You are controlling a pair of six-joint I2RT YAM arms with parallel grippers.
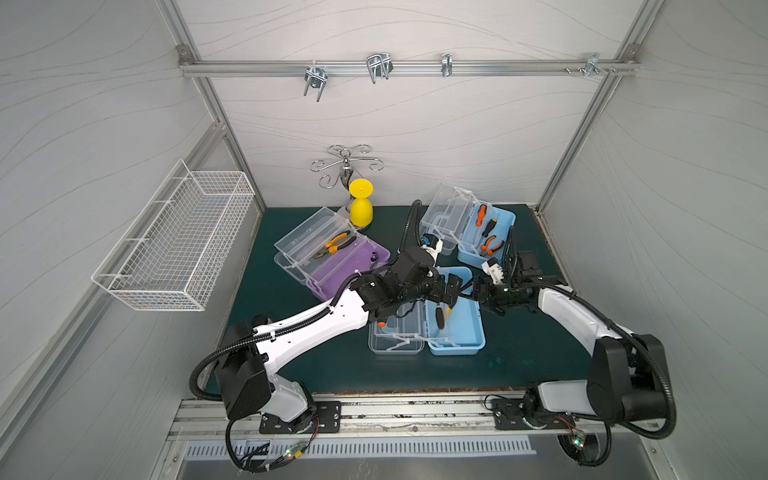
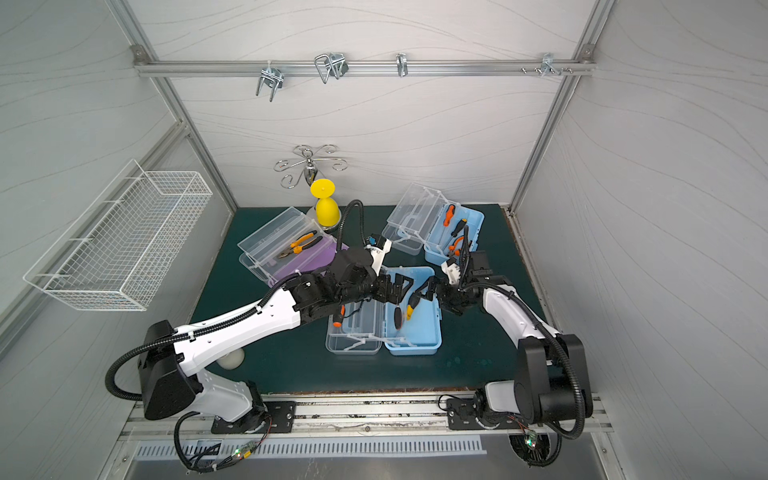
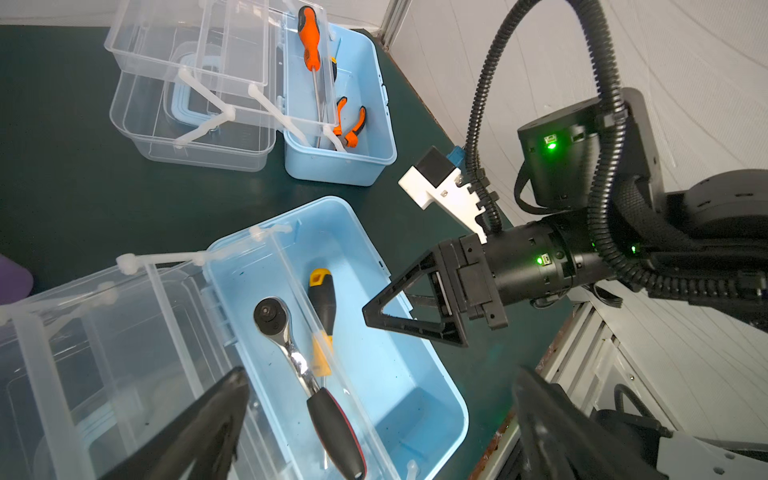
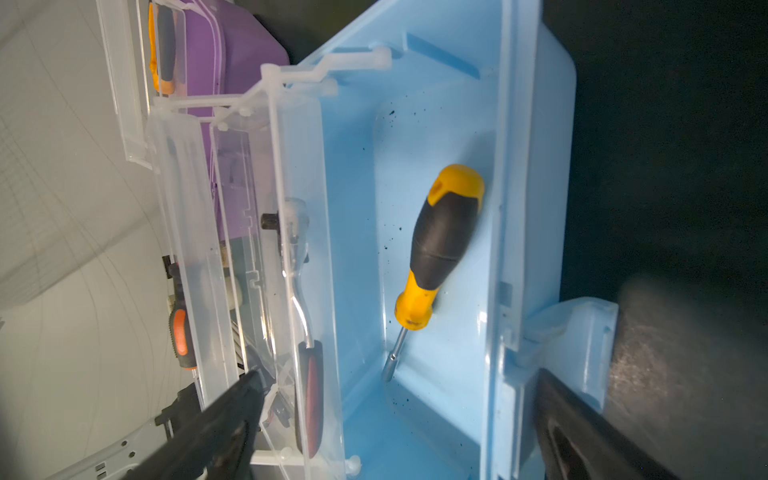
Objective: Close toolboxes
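Observation:
Three toolboxes stand with clear lids folded back to the left. The near blue toolbox [image 1: 464,340] holds a ratchet [image 3: 297,352] and a yellow-black screwdriver [image 4: 440,232]; its lid [image 3: 120,344] lies open. The purple toolbox [image 1: 328,286] has orange-handled pliers showing through its lid [image 1: 308,232]. At the far right, the other blue toolbox [image 1: 502,217] holds orange tools. My left gripper is open above the near toolbox, its fingers wide apart. My right gripper stands open at that toolbox's right side, its fingers either side of the right wall.
A yellow object [image 1: 361,209] stands behind the purple toolbox, by a metal stand [image 1: 347,160]. A white wire basket [image 1: 188,232] hangs on the left wall. Both arms come close together over the near toolbox. Bare green table [image 1: 320,364] lies along the front.

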